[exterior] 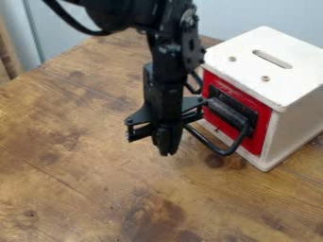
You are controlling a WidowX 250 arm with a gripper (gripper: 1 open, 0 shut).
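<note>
My gripper [167, 142] hangs at the centre of the view, shut, with nothing visible between its fingers, just left of a white box [273, 66] with a red front panel [254, 143]. A dark fitting [233, 112] is set in the panel, and a black loop handle sticks out from it toward the gripper, partly behind the arm.
The wooden table [76, 180] is bare to the left and in front of the gripper. A pale wall stands behind the table, and the box takes up the right side.
</note>
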